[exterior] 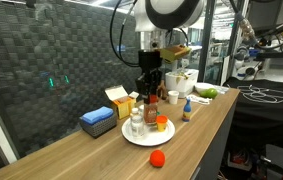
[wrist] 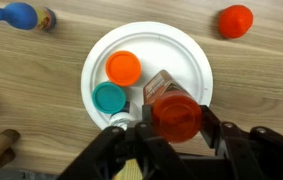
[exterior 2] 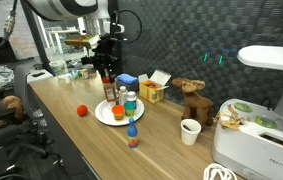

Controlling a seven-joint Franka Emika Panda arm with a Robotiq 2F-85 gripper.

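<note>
My gripper is shut on the orange cap [wrist: 177,115] of a brown carton [exterior 2: 109,91]. In exterior view 1 the carton [exterior: 150,112] hangs under the gripper [exterior: 152,92], seemingly raised above the white plate [exterior: 128,131]. From the wrist the cap hides much of the carton, and the plate [wrist: 101,55] lies behind it. On the plate stand an orange cup [wrist: 123,68], a teal-topped item [wrist: 109,97] and a white-topped bottle [wrist: 121,119].
A round red object [exterior: 157,158] lies on the table in front of the plate. A blue-topped bottle [exterior 2: 132,133] stands apart from it. Behind are a yellow box [exterior 2: 155,87], a blue sponge on a grey basket, a brown toy animal [exterior 2: 192,101] and a white cup [exterior 2: 190,131].
</note>
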